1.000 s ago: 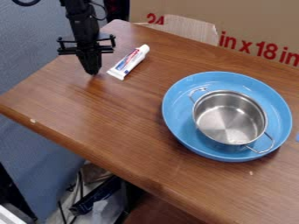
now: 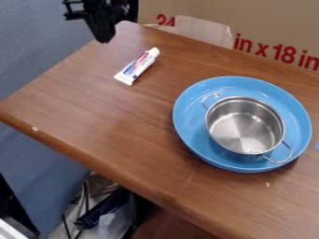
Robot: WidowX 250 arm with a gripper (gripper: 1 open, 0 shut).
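My black gripper (image 2: 103, 28) is at the top left edge of the view, raised above the far left of the wooden table (image 2: 100, 121); whether it is open or shut is hard to make out. A white, red and blue toothpaste tube (image 2: 137, 66) lies on the table below and right of it. A steel pot (image 2: 243, 121) with two wire handles stands in a blue plate (image 2: 196, 101) on the right.
A cardboard box (image 2: 268, 28) stands behind the table's back edge. The middle and front left of the tabletop are clear. Cables and clutter lie below the front left edge.
My gripper has risen away from the tabletop beside the tube, toward the top of the view. The tube, pot and plate stay in place.
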